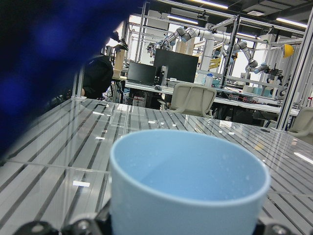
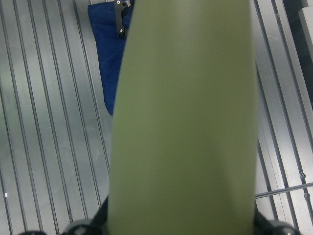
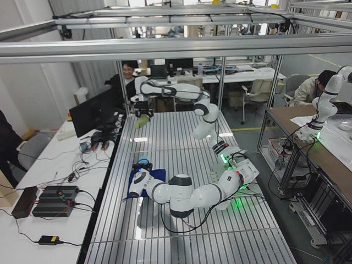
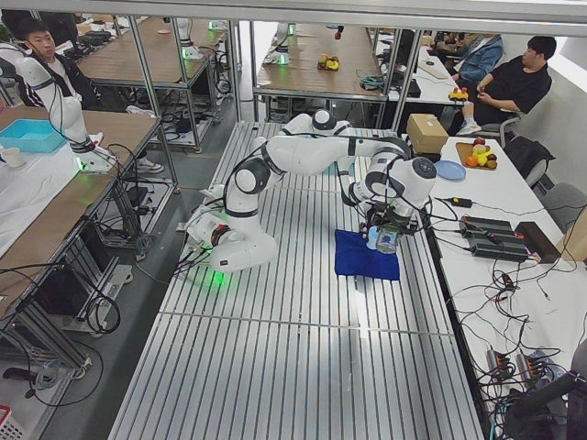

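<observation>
A light blue cup (image 1: 190,176) fills the lower middle of the left wrist view, between the fingers of my left gripper (image 3: 142,167), which is shut on it low over a dark blue cloth (image 4: 367,266). A pale green cylindrical object, like a bottle (image 2: 181,117), fills the right wrist view, with my right gripper (image 3: 142,108) shut on it. In the camera left view it hangs tilted in the air, behind and above the cup.
The slatted metal table (image 3: 176,247) is mostly clear around the cloth. A side desk (image 3: 60,236) with monitor, cables and black boxes runs along the left. Frame posts and rails surround the table.
</observation>
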